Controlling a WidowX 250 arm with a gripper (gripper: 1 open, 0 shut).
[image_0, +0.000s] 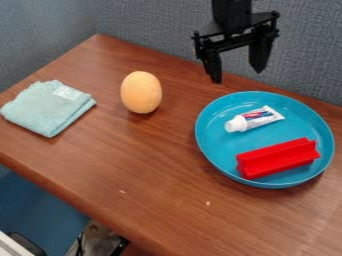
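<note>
My black gripper (235, 64) hangs open above the back of the table, over the rear edge of a blue plate (217, 140), with nothing between its fingers. On the plate lie a white toothpaste tube (254, 119) and, in front of it, a red object (277, 157). To the left of the plate stands an orange egg-shaped object (140, 92).
A folded light blue cloth (48, 108) lies at the table's left edge. The wooden table (134, 190) is bare across its front and middle. A grey panel (147, 25) runs behind the table.
</note>
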